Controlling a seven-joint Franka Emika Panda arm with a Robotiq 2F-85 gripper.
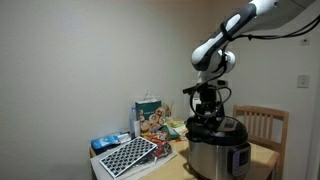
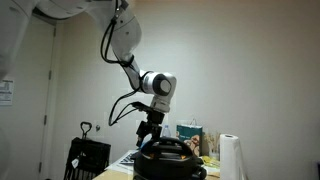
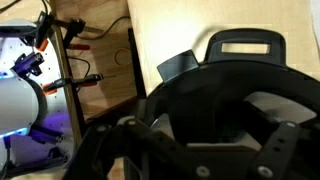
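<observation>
A multicooker with a silver body and a dark top stands at the table's right end. My gripper is low over that dark top, toward its left side, pointing down. In exterior view 2, the black cooker top lies under and just beside the gripper. From the wrist, a black loop handle sticks out from the cooker's round rim. The gripper's dark fingers blend with the black top; they are open, and no held object shows between them. Whether they touch the cooker is unclear.
A white perforated rack, a blue box and a patterned bag occupy the table's left and back. A paper towel roll stands near the cooker. A wooden chair is behind it.
</observation>
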